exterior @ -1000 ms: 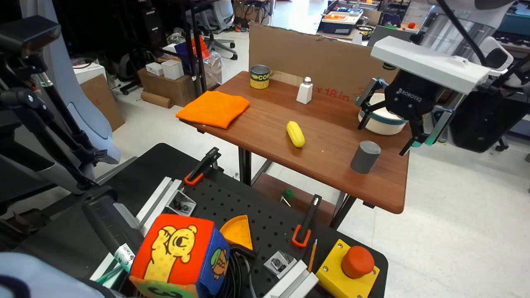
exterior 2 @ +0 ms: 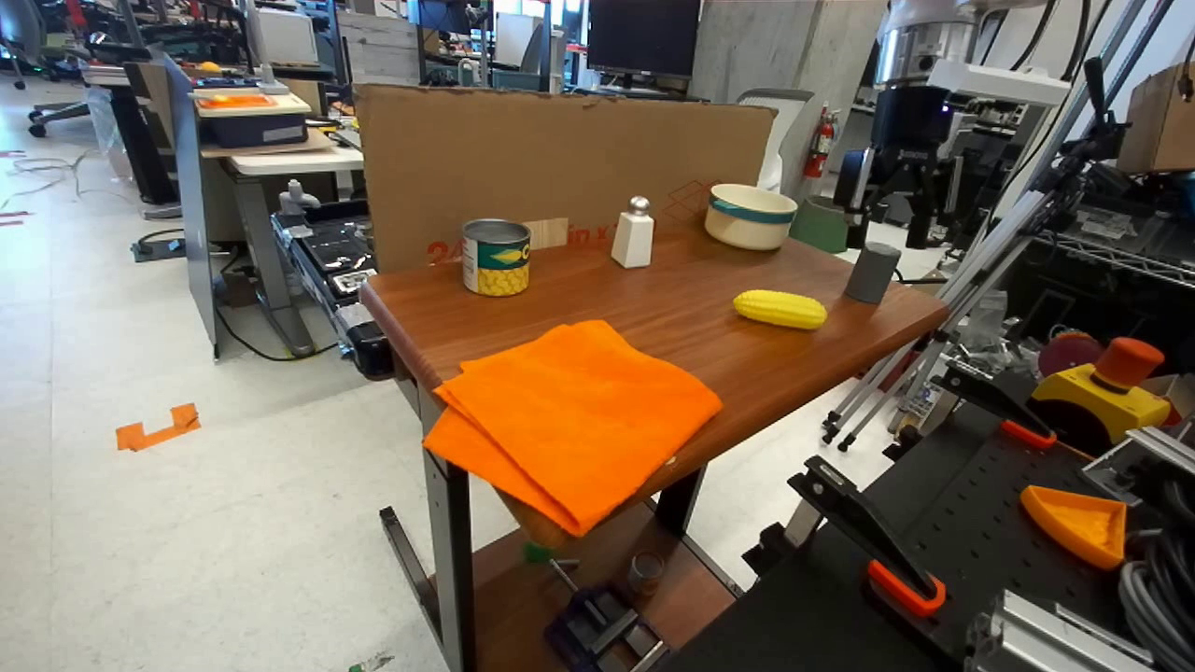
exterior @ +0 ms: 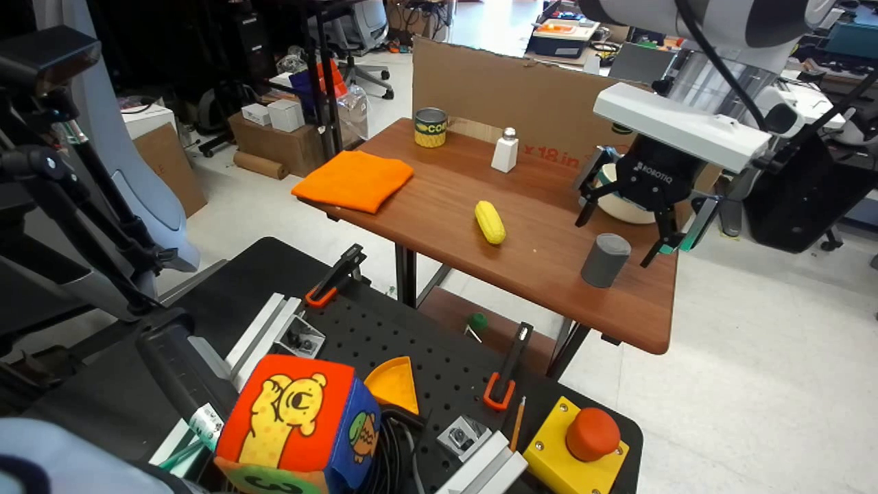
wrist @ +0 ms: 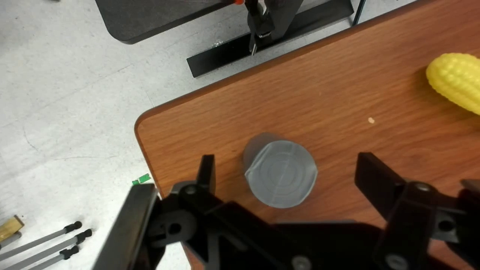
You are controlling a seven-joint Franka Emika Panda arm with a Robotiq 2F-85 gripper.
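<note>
My gripper (exterior: 615, 239) is open above the right end of the wooden table, its fingers spread wide with nothing between them. A dark grey cylinder (exterior: 606, 261) stands upright on the table close by. From the wrist view, the lighter round top of the cylinder (wrist: 282, 173) appears between the two fingertips, some way below them and not touched. Toward the middle of the table lies a yellow corn cob (exterior: 490, 222). Behind the gripper is a cream bowl with a blue-green band (exterior 2: 752, 217), partly covered by the fingers in exterior view 1.
A white shaker (exterior 2: 633, 236) and a corn can (exterior 2: 496, 258) stand toward the back, before a cardboard sheet (exterior 2: 470, 168). An orange cloth (exterior 2: 583, 409) covers the table's left end, partly overhanging. Bare wood lies between cob and cylinder.
The gripper has moved left in exterior view 1 and slightly nearer the cylinder, staying open. It now hides more of the bowl. The objects on the table have not moved.
</note>
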